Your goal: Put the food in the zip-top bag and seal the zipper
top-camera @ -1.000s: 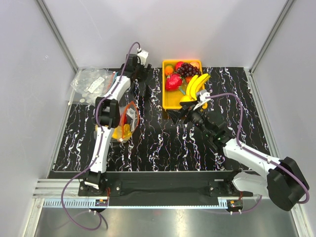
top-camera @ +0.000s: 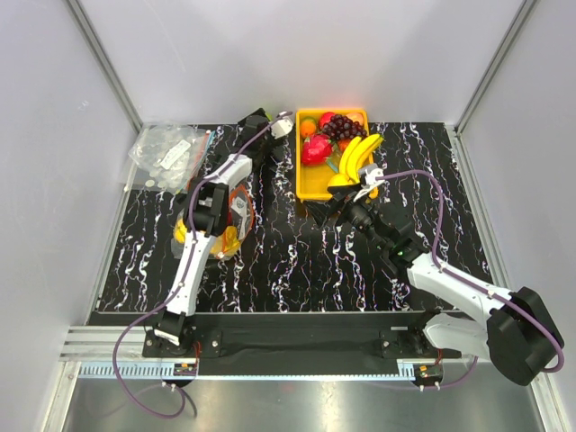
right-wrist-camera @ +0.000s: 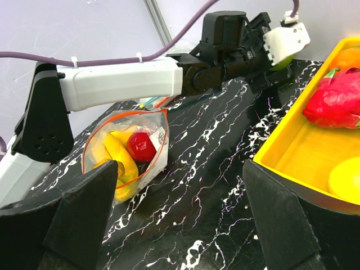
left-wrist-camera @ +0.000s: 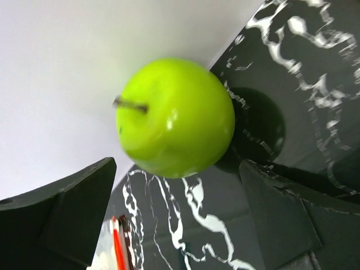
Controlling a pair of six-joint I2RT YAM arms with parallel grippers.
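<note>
A green apple (left-wrist-camera: 174, 115) rests at the back wall in the left wrist view, with my open left gripper around its near side, fingers not closed on it; from above, the left gripper (top-camera: 270, 126) mostly hides it. An open zip bag (right-wrist-camera: 160, 157) with bananas (right-wrist-camera: 118, 152) and a red fruit (right-wrist-camera: 141, 147) stands on the left. My right gripper is open and empty, near the front of the yellow bin (right-wrist-camera: 275, 146), which holds a dragon fruit (right-wrist-camera: 332, 104), grapes, bananas and other fruit.
Flat clear bags (top-camera: 162, 153) lie at the back left. The marble table (top-camera: 279, 270) is clear at the front middle and right. Walls bound the back and sides.
My left arm has shifted right at the back, toward the bin, and the apple shows by its gripper. The right arm has not moved.
</note>
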